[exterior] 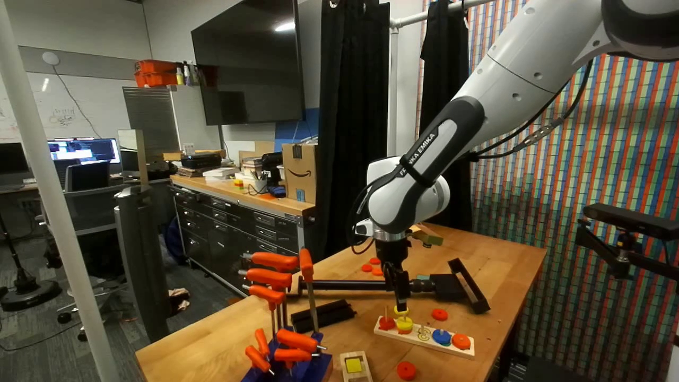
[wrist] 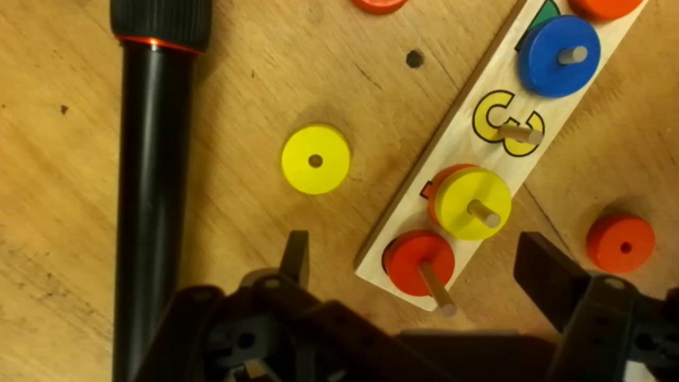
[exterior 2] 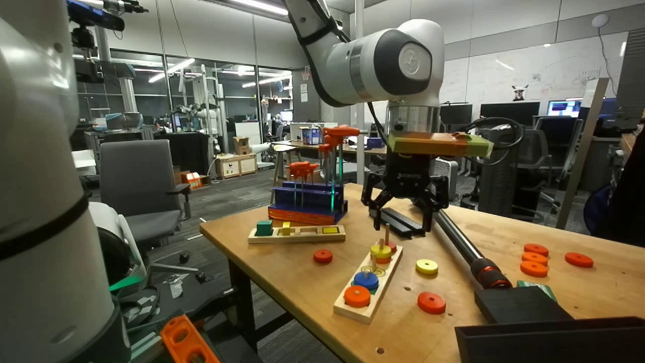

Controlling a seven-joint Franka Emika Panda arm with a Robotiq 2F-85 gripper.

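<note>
My gripper stands open over the table, fingers wide apart with nothing between them. Under it lies the near end of a wooden peg board [wrist: 439,149]. A red ring [wrist: 407,267] sits on the end peg there, and a yellow ring [wrist: 461,200] tops an orange one on the neighbouring peg. The peg at the painted 3 [wrist: 493,114] is bare. Further along, the board carries a blue ring [wrist: 550,60] and an orange ring [exterior 2: 357,296]. Beside the board, flat on the wood, rests a loose yellow ring [wrist: 316,159], left of the board in the wrist view.
A black pole [wrist: 153,191] lies left of the loose yellow ring. Loose red rings [wrist: 620,242] flank the board. The orange-handled tool rack [exterior 2: 308,202] and a wooden block tray [exterior 2: 296,234] stand nearby. More orange rings [exterior 2: 533,266] lie beyond the pole.
</note>
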